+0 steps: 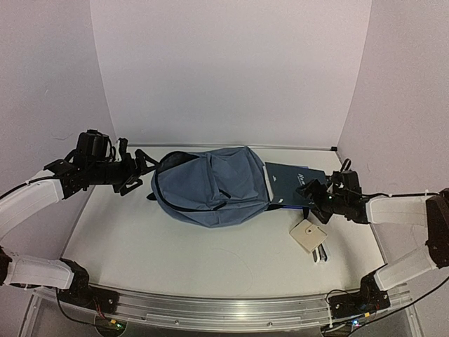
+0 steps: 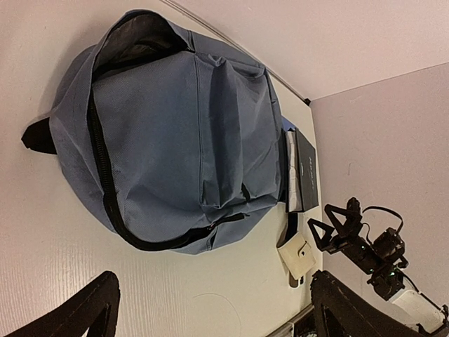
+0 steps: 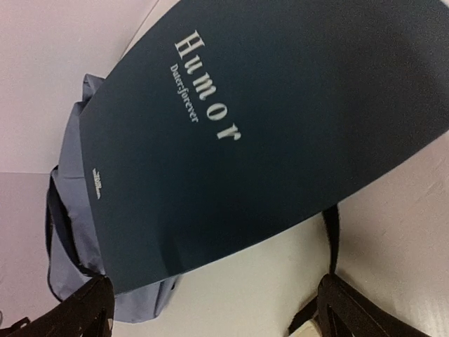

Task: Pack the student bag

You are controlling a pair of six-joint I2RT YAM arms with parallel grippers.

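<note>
The grey-blue backpack [image 1: 235,184] lies on its side on the table, its unzipped mouth [image 2: 144,35] gaping toward the left. Against its right end, a dark book [image 1: 284,184] with "Humor" on the cover leans at a slant, partly over a blue item [image 1: 293,207] that is mostly hidden. My right gripper [image 1: 315,201] stands open at the book's right edge; in the right wrist view its fingers [image 3: 84,309] are wide apart, with the cover beyond them. My left gripper [image 1: 142,175] is open and empty, just left of the backpack's mouth.
A beige wallet-like item [image 1: 307,236] rests in front of the book, with a small white-and-dark object [image 1: 320,254] partly beneath it. The table's front left and middle are bare. Walls close off the back and both sides.
</note>
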